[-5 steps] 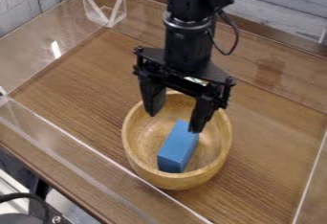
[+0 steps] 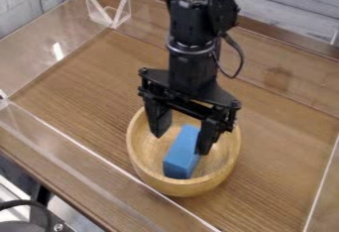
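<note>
A black robot arm hangs from the top centre, its gripper [image 2: 184,119] spread open just over a wooden bowl [image 2: 143,164]. In the bowl lies a blue rectangular block [image 2: 181,158], between and slightly below the fingers, its upper end close to them; I cannot tell whether they touch it.
The wooden table [image 2: 79,87] is clear around the bowl on both sides. A white clear object stands at the top left, and pale edges border the table at left and back. A dark cable is at the bottom left.
The arm and gripper have shifted slightly down over the bowl. The block looks much the same, lying in the bowl.
</note>
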